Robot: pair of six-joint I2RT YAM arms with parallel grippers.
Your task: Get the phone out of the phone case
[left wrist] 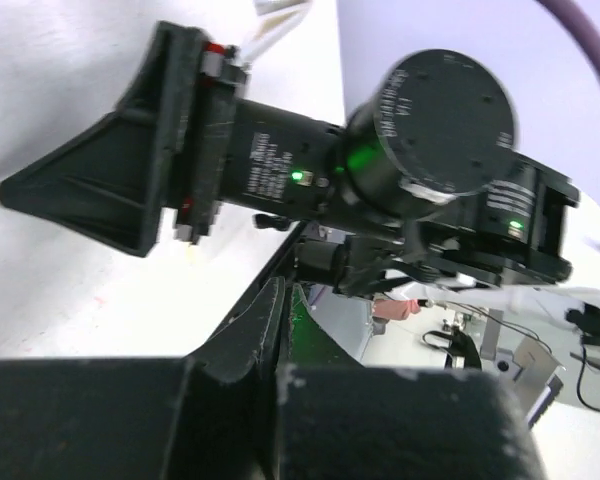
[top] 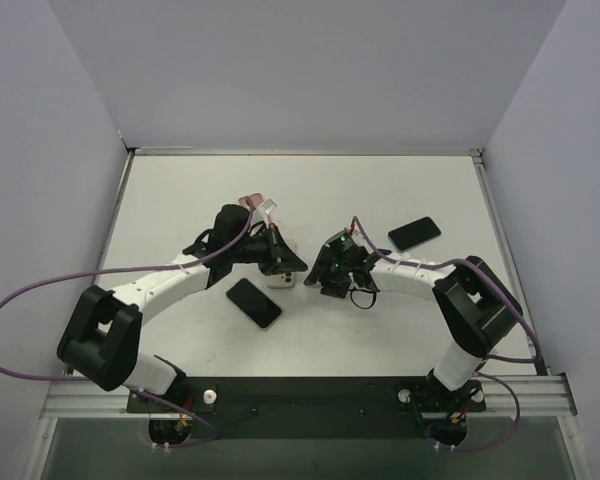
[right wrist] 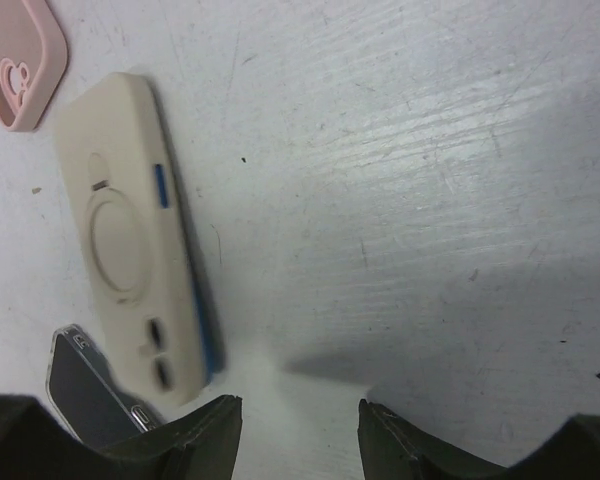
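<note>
The beige phone case (right wrist: 125, 255) lies on the table with a strip of blue along its right edge, partly blurred in the right wrist view; in the top view it is partly under my left arm (top: 281, 280). My left gripper is shut above it, with nothing visible between its fingers. My right gripper stands open just right of the case, with bare table between its fingertips. In the left wrist view the black right gripper body (left wrist: 120, 170) fills the upper middle.
A pink case (right wrist: 30, 85) lies behind the beige one. A dark phone (top: 254, 303) lies front left, another (top: 414, 233) at back right. The table's back and right front are mostly clear.
</note>
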